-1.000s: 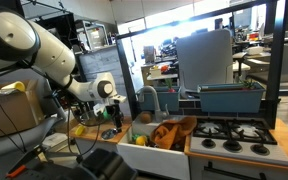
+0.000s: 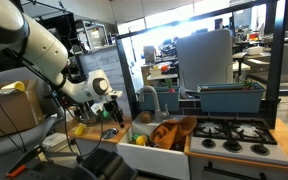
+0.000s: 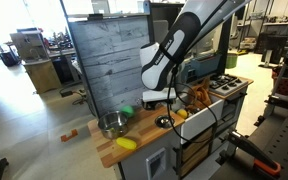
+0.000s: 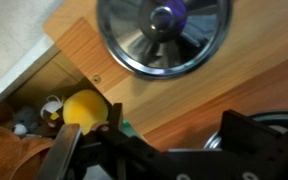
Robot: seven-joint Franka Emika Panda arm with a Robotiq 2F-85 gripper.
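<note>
My gripper [image 2: 117, 97] hangs over the wooden counter, left of the sink. In the wrist view its black fingers [image 4: 112, 135] stand apart along the bottom edge, with bare wood showing between them. A round steel lid [image 4: 189, 32] with a black knob lies on the counter beyond the fingers. At the wrist view's right edge is part of a dark pan with a metal rim [image 4: 274, 118]. A yellow object [image 4: 84, 108] sits in the sink near the left finger, beside brown cloth-like material [image 4: 9, 150].
In exterior view 2 a metal pot [image 3: 112, 125] and a yellow item [image 3: 127, 143] occupy the counter's near end. A faucet [image 2: 162, 100] rises behind the sink [image 2: 144, 158]. The stove [image 2: 239, 140] is farther right.
In exterior view 1 the white hand has tilted and shifted slightly left, and its fingers now point more to the right. The counter items look unmoved.
</note>
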